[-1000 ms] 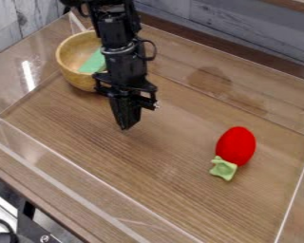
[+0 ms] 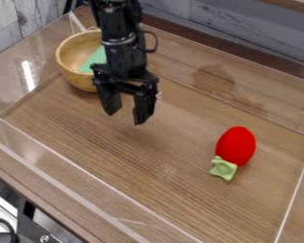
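Note:
The black robot arm reaches down from the top centre of the camera view, its gripper (image 2: 124, 102) open above the bare wooden table (image 2: 129, 180), fingers spread with nothing visible between them. To its upper left, behind the arm, a yellow bowl (image 2: 72, 52) holds something green (image 2: 88, 61), partly hidden by the arm. At the right lies a red oval object (image 2: 237, 144) with a pale green leafy top (image 2: 222, 169), apart from the gripper.
The table's left edge and a white surface beyond it show at the top left, and another pale area at the top right. The middle and front of the table are clear.
The gripper has risen slightly and its fingers appear more raised and spread than about one second ago. The bowl and red object have not moved.

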